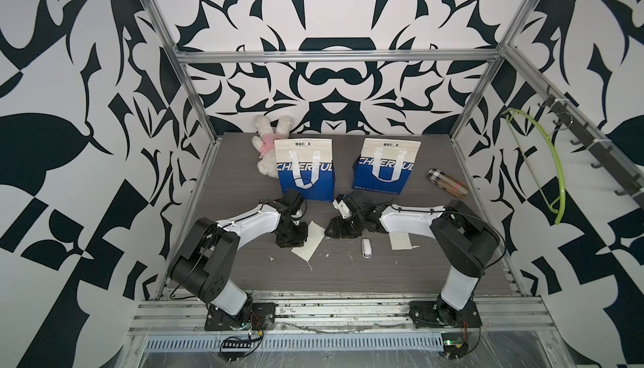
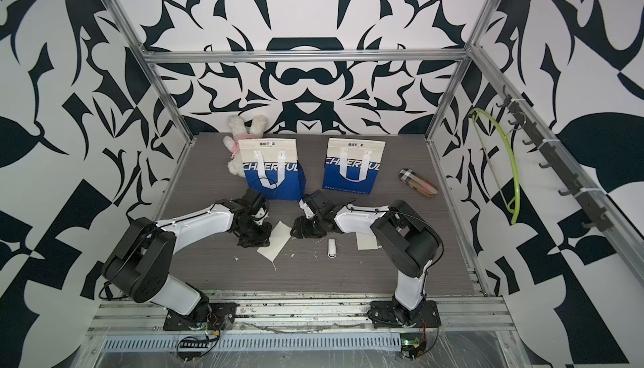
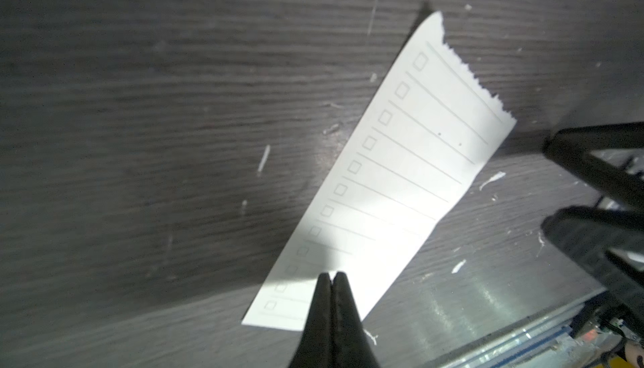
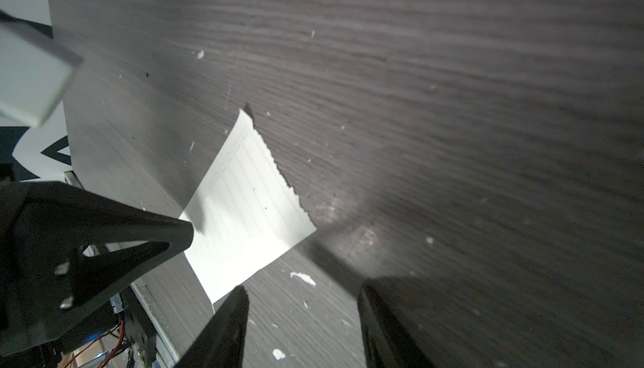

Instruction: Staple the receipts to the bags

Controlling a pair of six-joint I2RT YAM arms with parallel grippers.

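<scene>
A torn lined receipt [image 3: 402, 166] lies on the dark table between my grippers. My left gripper is shut over its lower end; the left wrist view shows nothing clearly between the fingers. My right gripper is part open and empty, beside the receipt [image 4: 248, 200]. A second paper [image 1: 400, 240] lies partly behind the right arm, and a white stapler [image 1: 366, 248] lies below that arm. Two blue-and-cream CHEERFUL bags, the left [image 1: 315, 187] and the right [image 1: 375, 180], stand behind the grippers.
A white plush toy [image 1: 267, 160] sits at the back left. A plaid cylindrical object [image 1: 447, 182] lies at the right. The table's front strip is mostly clear apart from small scraps.
</scene>
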